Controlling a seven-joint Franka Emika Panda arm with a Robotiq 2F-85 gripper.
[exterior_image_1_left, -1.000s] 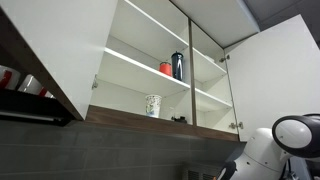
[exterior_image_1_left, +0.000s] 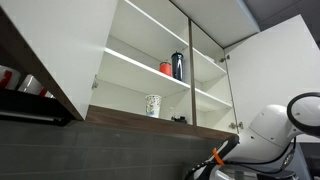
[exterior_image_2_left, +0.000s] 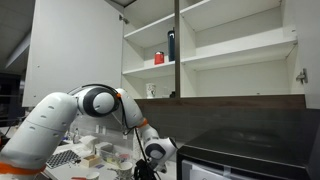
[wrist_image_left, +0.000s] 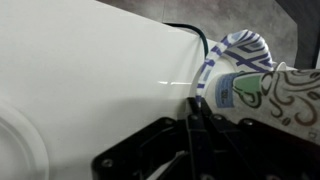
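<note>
In the wrist view my gripper is shut, its dark fingertips beside a patterned cup (wrist_image_left: 290, 97) and a blue-and-white striped rim (wrist_image_left: 207, 72). Whether that thin rim is caught between the fingertips is hard to tell. The exterior views show the gripper (exterior_image_2_left: 146, 170) low down, below the open cabinet, and partly cut off by the frame's bottom edge in the first one.
A patterned cup (exterior_image_1_left: 153, 105) stands on the cabinet's lowest shelf; a red can (exterior_image_1_left: 166, 69) and a dark bottle (exterior_image_1_left: 178, 66) are above. A black appliance (exterior_image_2_left: 245, 140) flanks the arm. A white plate (wrist_image_left: 18, 145) lies on the white surface.
Within the last second the arm has risen from the bottom right, moving up and left in exterior view 1. The cabinet's contents have stayed put.
</note>
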